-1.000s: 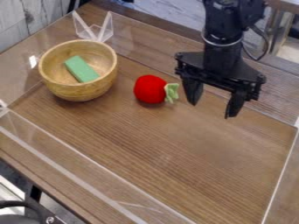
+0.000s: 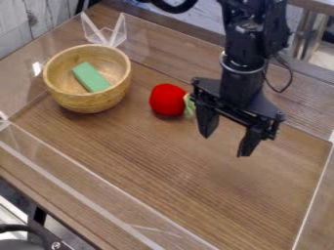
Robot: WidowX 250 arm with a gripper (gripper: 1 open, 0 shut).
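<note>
My black gripper (image 2: 229,130) hangs over the wooden table (image 2: 156,186), right of centre, open with its two fingers spread apart. A red round object (image 2: 166,98) lies on the table just left of the arm. A small light green item, partly hidden behind the arm, is beside it.
A wooden bowl (image 2: 86,98) holding a green block (image 2: 88,76) stands at the upper left. The front and right of the table are clear.
The gripper has come forward, toward the bottom of the view, over the last second. The red object and the bowl look unmoved.
</note>
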